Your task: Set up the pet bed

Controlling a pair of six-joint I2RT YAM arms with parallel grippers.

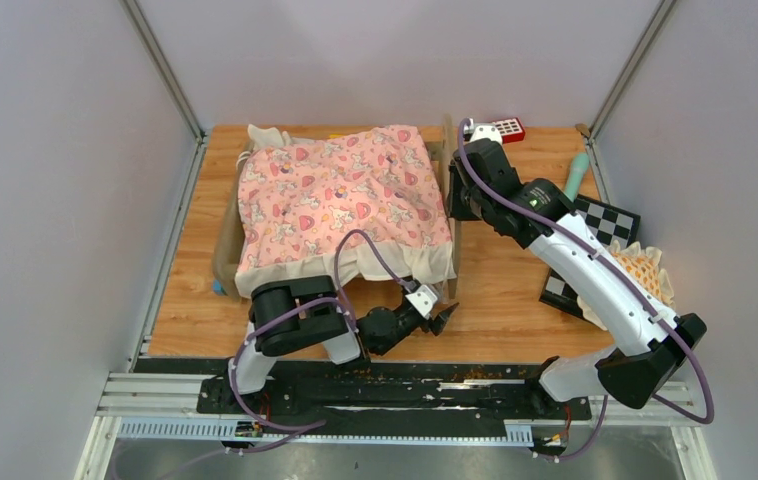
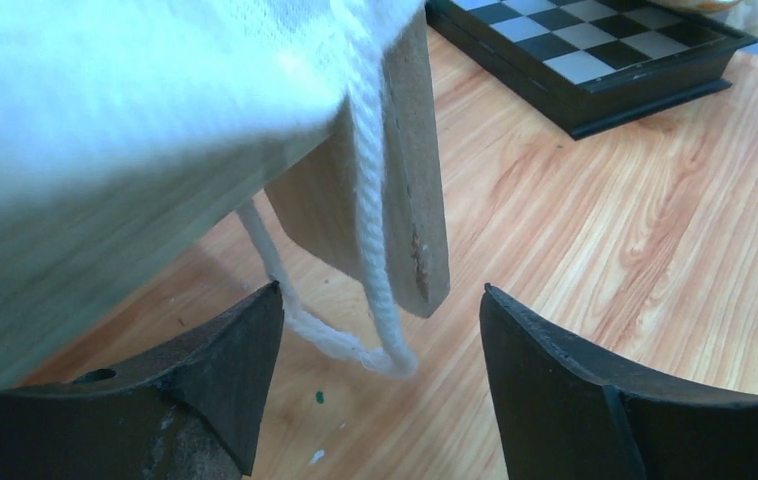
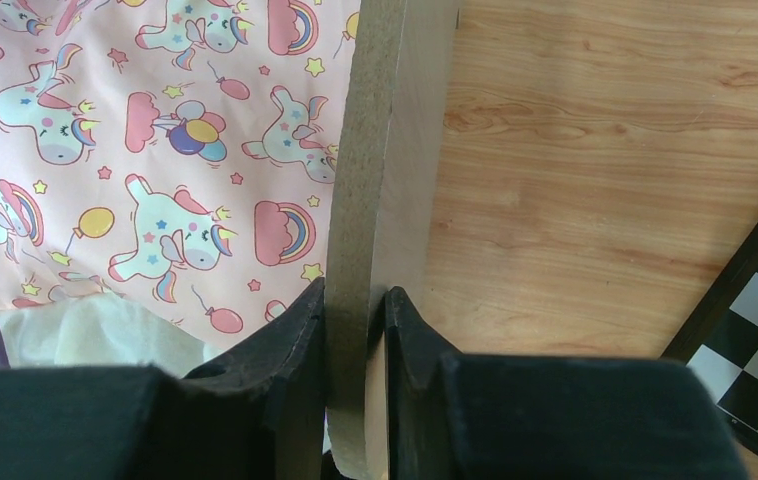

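Note:
The wooden pet bed [image 1: 225,240] stands on the table, covered by a pink unicorn-print sheet [image 1: 345,195] with a cream border. At its front right corner, a loop of white cord [image 2: 372,220] hangs beside a wooden leg [image 2: 423,200]. My left gripper is open, and the loop's lower end hangs between its spread fingers without touching either. My right gripper straddles the bed's right side board [image 3: 360,180]; its fingers press against both faces. The sheet's far left corner is bunched up.
A black-and-white checkered board [image 1: 603,222] lies to the right with a ruffled orange cushion [image 1: 645,270] on it. Nearby are a green bottle-like object [image 1: 576,175] and a red item [image 1: 508,130]. Bare table lies between bed and checkered board.

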